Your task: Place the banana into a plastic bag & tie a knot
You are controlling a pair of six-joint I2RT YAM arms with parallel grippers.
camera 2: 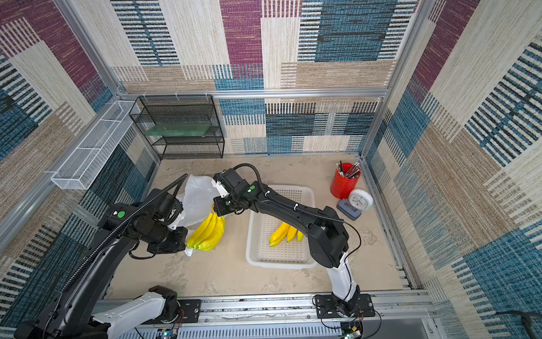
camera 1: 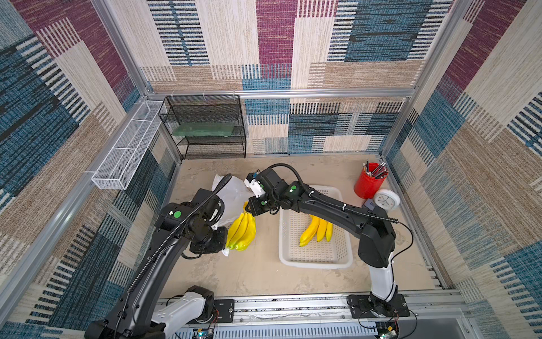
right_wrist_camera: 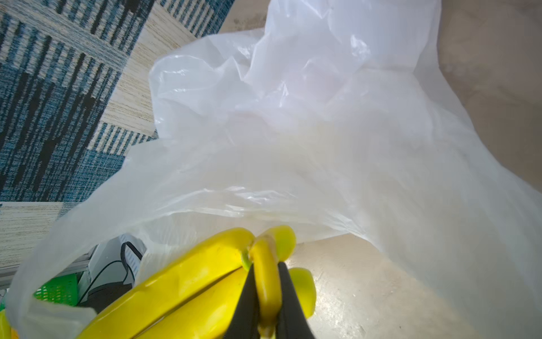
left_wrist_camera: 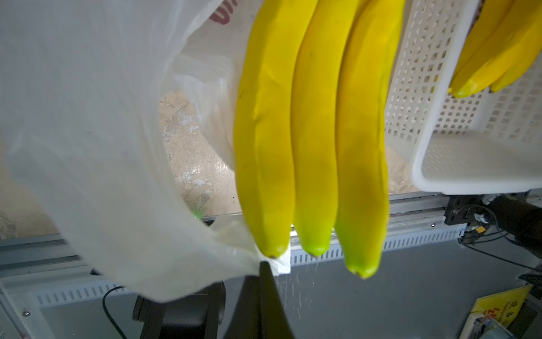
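Note:
My right gripper is shut on the stem of a banana bunch (camera 1: 241,231), lifted at the mouth of a crumpled white plastic bag (camera 2: 197,195). In the right wrist view the bag's raised rim (right_wrist_camera: 338,169) curves around the bunch. My left gripper is shut at the bag's edge, which reaches down to its fingertips in the left wrist view, beside the green banana tips.
A white basket (camera 1: 293,257) holding more bananas (camera 1: 310,228) stands right of center. To the right of it are a red cup (camera 1: 367,183) with pens and a white clock (camera 1: 386,200). A black wire rack (camera 2: 180,147) stands at the back left.

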